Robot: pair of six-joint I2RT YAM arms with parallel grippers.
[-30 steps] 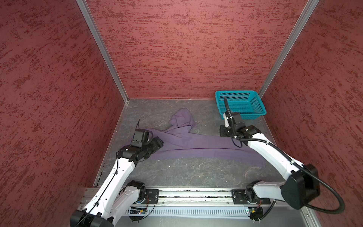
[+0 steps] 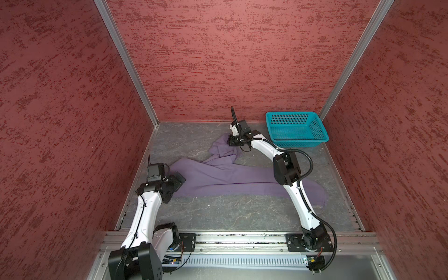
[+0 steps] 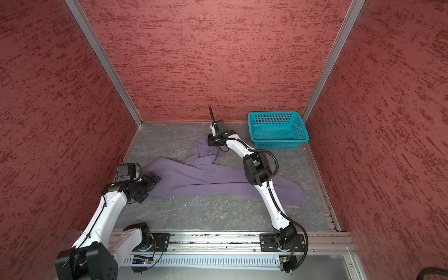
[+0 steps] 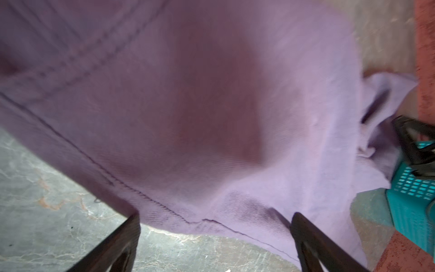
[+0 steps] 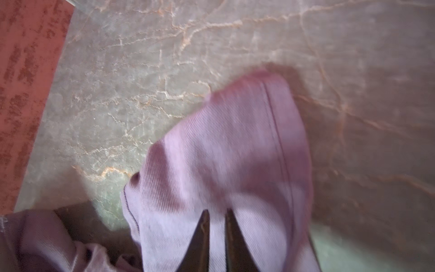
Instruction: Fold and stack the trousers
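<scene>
The purple trousers (image 2: 219, 177) lie spread across the grey table, one part bunched upward at the back middle. My right gripper is over that back part's hemmed end (image 5: 271, 131), its fingers a narrow gap apart; whether cloth is between them is unclear. In the top views it sits at the back middle (image 3: 212, 140). My left gripper stands open above the trousers' left end, near the table's left edge, with wide fingers and nothing visibly held.
A teal basket (image 2: 296, 126) stands at the back right. Red walls enclose the table. Bare table (image 3: 163, 135) shows at back left and along the front.
My right arm has reached from the right to the back middle, over the bunched end. My left gripper has shifted slightly left. The trousers look much the same.
</scene>
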